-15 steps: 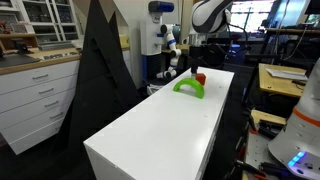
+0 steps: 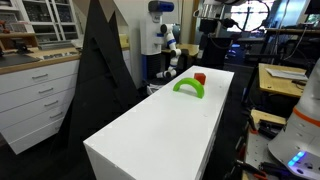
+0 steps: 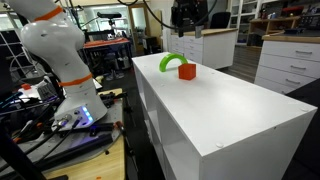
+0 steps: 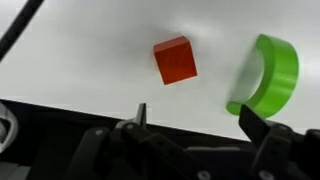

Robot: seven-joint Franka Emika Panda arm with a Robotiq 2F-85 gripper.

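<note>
A small red block (image 4: 175,60) rests on the white tabletop, with one top edge darker in the wrist view. A green arch (image 4: 284,75) lies apart from it, to its right in that view. From outside, the block (image 2: 200,78) is just behind the arch (image 2: 189,87). Well above both hangs my gripper, its two dark fingers (image 4: 142,116) spread wide apart. Nothing shows between them. In the second exterior view the gripper (image 3: 185,28) is clear above the red block (image 3: 187,71).
The long white table (image 2: 150,130) is bare on its near side. Its edge drops off to a dark floor in the wrist view. Drawer cabinets (image 2: 38,100) and a black triangular panel (image 2: 100,80) stand beyond the table's left side.
My gripper was low, down by the red block, and has risen well above it. The block and the green arch look unmoved on the table.
</note>
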